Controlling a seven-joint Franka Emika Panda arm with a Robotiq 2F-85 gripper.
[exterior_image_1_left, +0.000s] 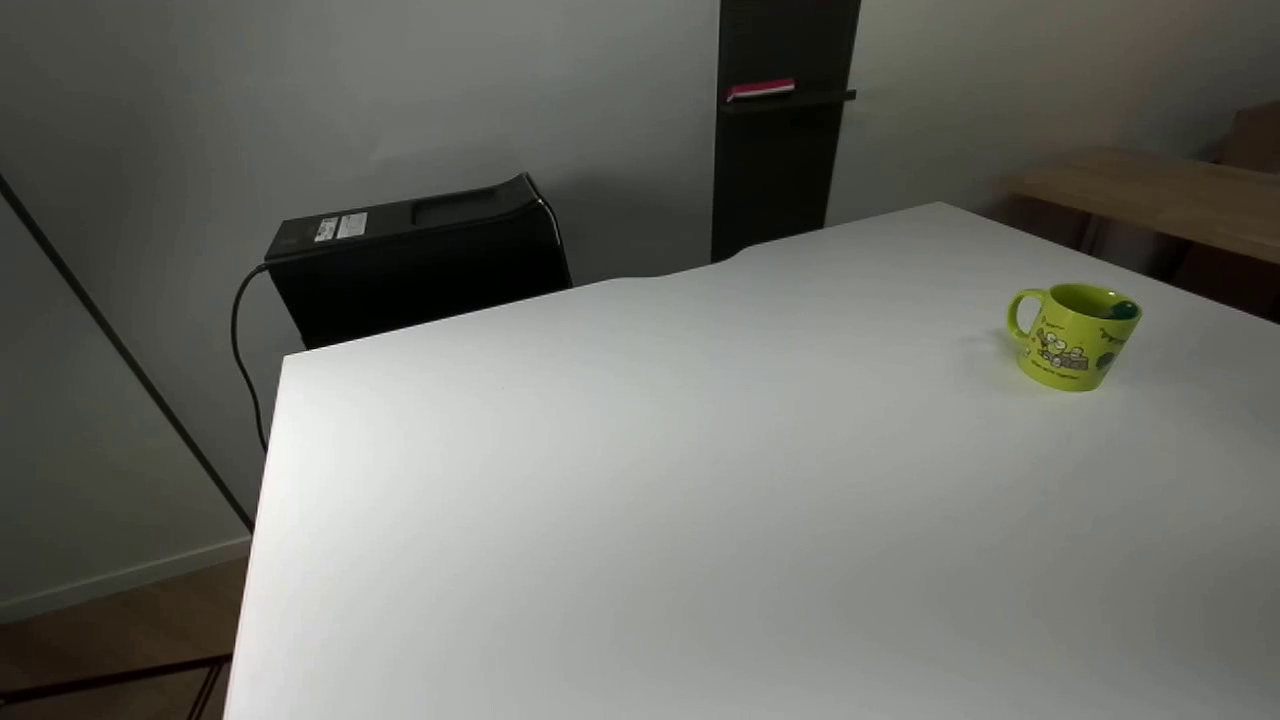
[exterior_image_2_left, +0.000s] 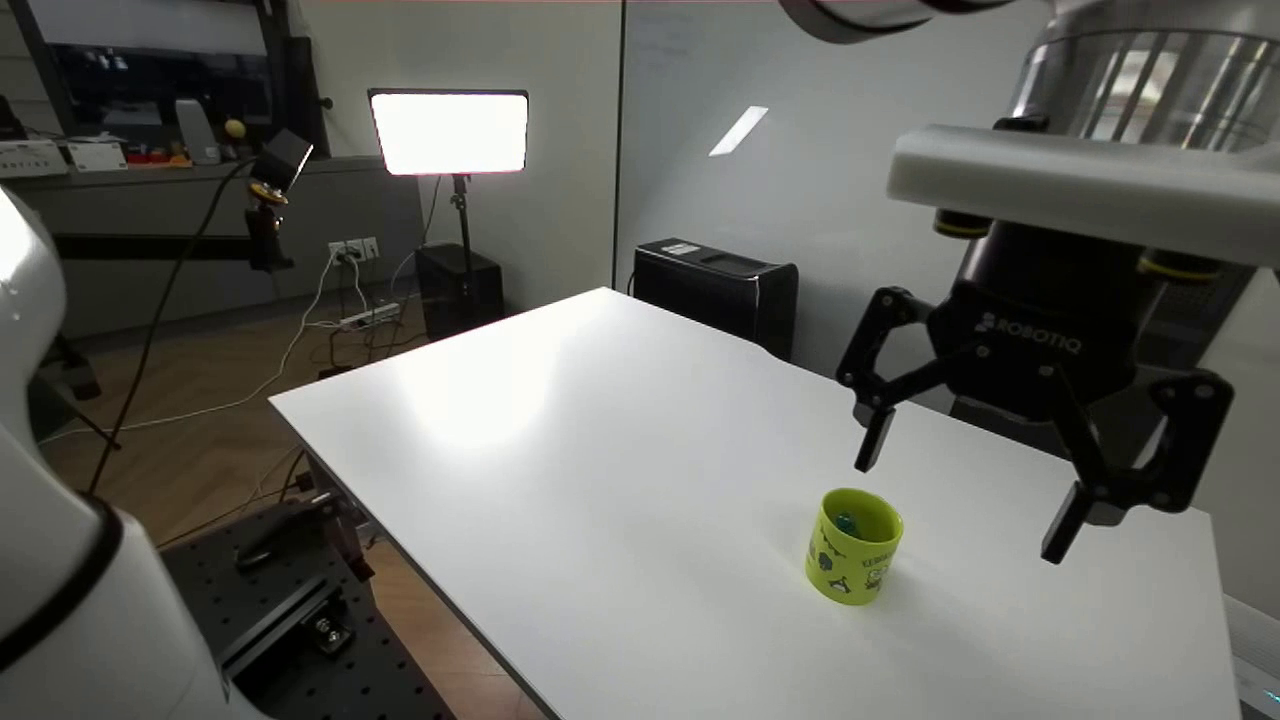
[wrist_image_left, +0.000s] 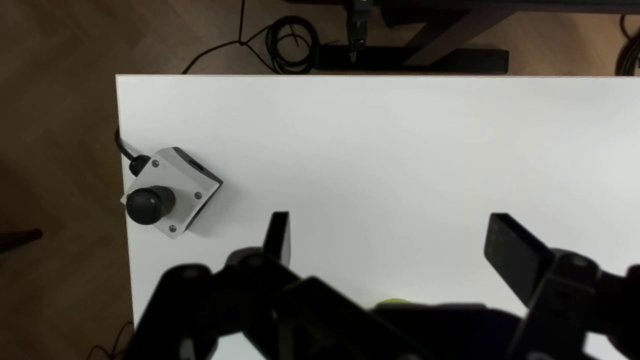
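A lime-green mug (exterior_image_1_left: 1068, 340) with printed figures stands upright on the white table, its handle towards the left in exterior view 1. Something dark green (exterior_image_2_left: 847, 524) lies inside it; what it is I cannot tell. My gripper (exterior_image_2_left: 957, 502) hangs above the tabletop, open, with nothing between its wide-spread fingers. In the wrist view a small strip of the mug's rim (wrist_image_left: 394, 301) shows behind the gripper; the rest of it is hidden there.
The white table (exterior_image_2_left: 576, 480) is otherwise mostly bare. A grey box with a black knob (wrist_image_left: 168, 191) sits at a table corner in the wrist view, its cable running over the edge. A black case (exterior_image_1_left: 414, 254) stands beyond the far edge.
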